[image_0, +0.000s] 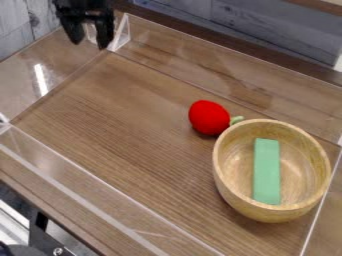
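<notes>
The dark gripper (88, 30) is high at the top left, partly out of frame above a clear plastic corner of the tray; its fingers are open. A red round object with a green tip (209, 117) lies right of the middle. A light wooden bowl (235, 192) at the lower right holds a green bar (266, 170).
The wooden table (120, 150) is clear across its middle and left. Clear plastic edges run along the left side, and dark surroundings show beyond the top right and bottom left edges.
</notes>
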